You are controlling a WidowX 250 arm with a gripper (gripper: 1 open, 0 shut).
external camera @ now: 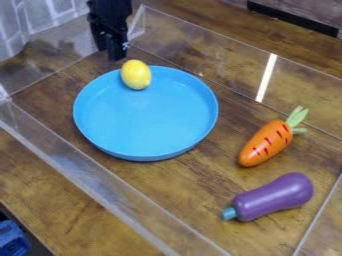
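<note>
My dark gripper is at the top left, above and behind the blue plate; whether its fingers are open or shut is too small to tell. A yellow egg-shaped object rests on the plate's back part, apart from the gripper. An orange toy carrot lies right of the plate, and a purple toy eggplant lies at the lower right.
The wooden table is clear in front of the plate. Clear plastic walls run along the left side. A blue object sits at the bottom left corner.
</note>
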